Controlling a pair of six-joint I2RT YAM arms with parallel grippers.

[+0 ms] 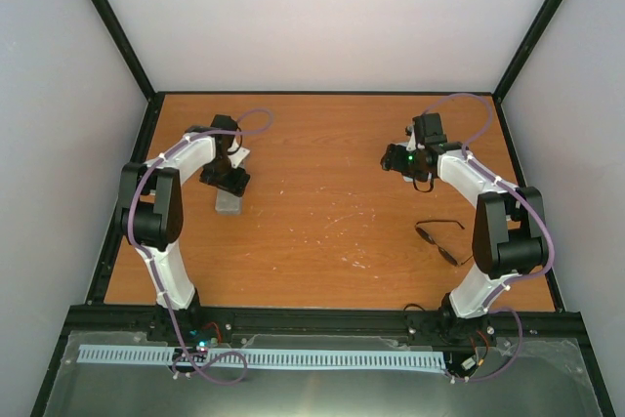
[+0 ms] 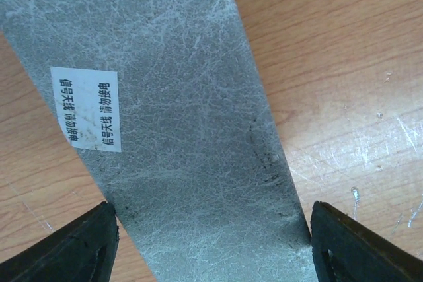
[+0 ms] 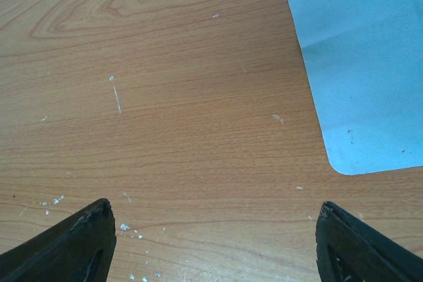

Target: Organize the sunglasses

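Observation:
Dark sunglasses (image 1: 437, 247) lie with arms unfolded at the right front of the table, beside the right arm. My left gripper is low over a grey rectangular case (image 2: 178, 123) with a white label, its open fingers at the case's two long sides. My right gripper stands open above bare wood, with nothing between its fingers. A light blue cloth (image 3: 357, 64) lies just beyond it in the right wrist view, mostly covered by the arm in the top view.
The wooden table (image 1: 312, 241) is clear across its middle. Dark frame rails and white walls border it at the sides and back.

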